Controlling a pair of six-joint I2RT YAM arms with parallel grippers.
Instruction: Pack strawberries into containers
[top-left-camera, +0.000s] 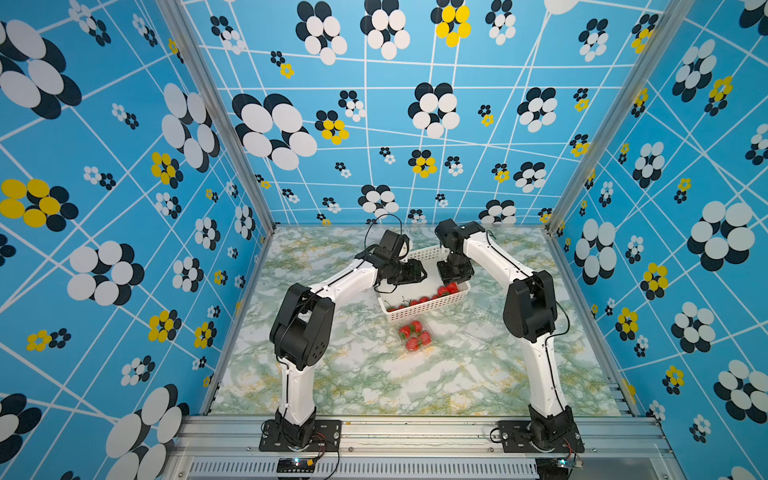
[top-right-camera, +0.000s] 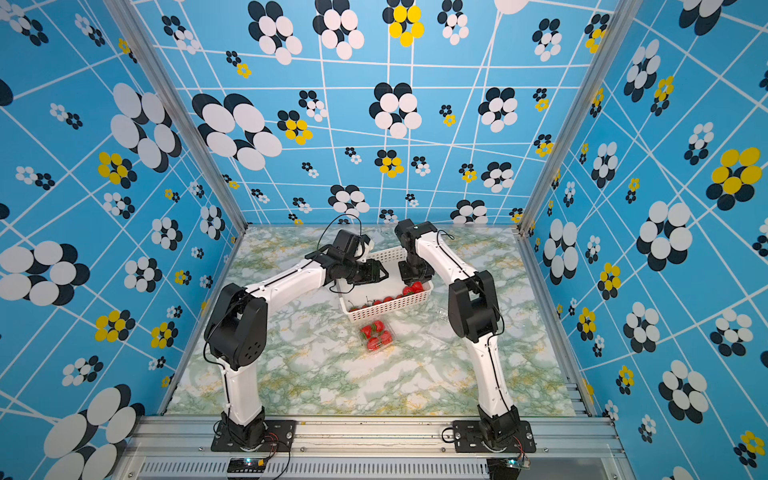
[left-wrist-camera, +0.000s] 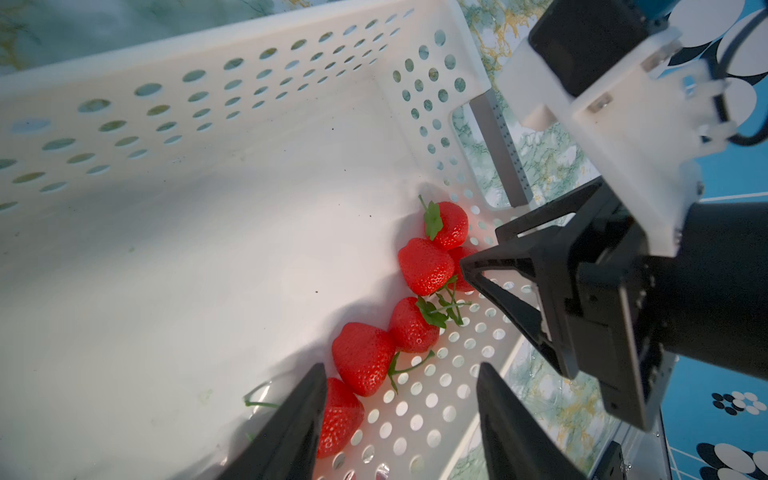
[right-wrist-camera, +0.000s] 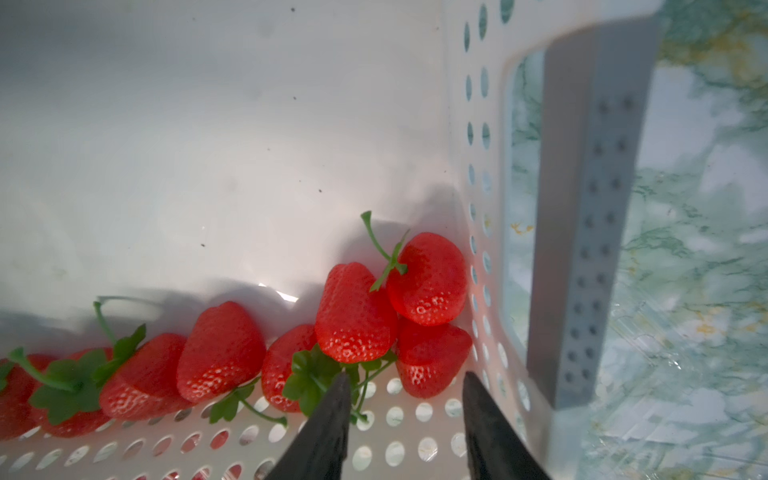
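A white perforated basket (top-left-camera: 428, 305) holds a row of red strawberries along its front wall. In the right wrist view, several strawberries (right-wrist-camera: 355, 313) are bunched in the front right corner. My right gripper stands above that corner, its fingers apart and nothing gripped between them. Over the basket's left half is my left gripper, open and empty, with a strawberry (left-wrist-camera: 340, 417) partly hidden behind one finger. In front of the basket sits a small clear container (top-right-camera: 376, 335) with several strawberries in it.
The rear of the basket floor (left-wrist-camera: 200, 264) is bare. Both arms reach into the basket close to each other. A clear, hard-to-see shape (right-wrist-camera: 652, 336) lies on the marble table right of the basket. Table front is free except for the small container of strawberries.
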